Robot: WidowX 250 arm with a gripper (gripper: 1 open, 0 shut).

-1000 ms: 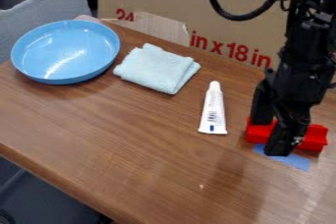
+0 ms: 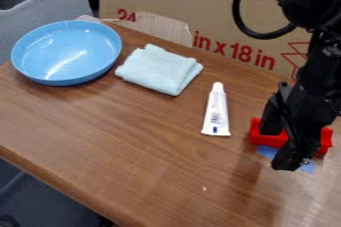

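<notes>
The black gripper (image 2: 285, 133) is at the right, open, lowered over a red object (image 2: 317, 139) that rests on a blue patch (image 2: 306, 166) on the wooden table. The gripper hides part of the red object, and whether its fingers touch it I cannot tell. A white tube (image 2: 216, 113) lies just to the left of the red object.
A blue plate (image 2: 66, 52) and a folded light-blue cloth (image 2: 159, 70) sit at the back left. A large cardboard box (image 2: 200, 12) stands behind. The front middle of the table (image 2: 134, 161) is clear; its edge runs along the lower left.
The gripper has shifted slightly over the red object, its fingers changing angle a little. The tube, cloth and plate have not moved.
</notes>
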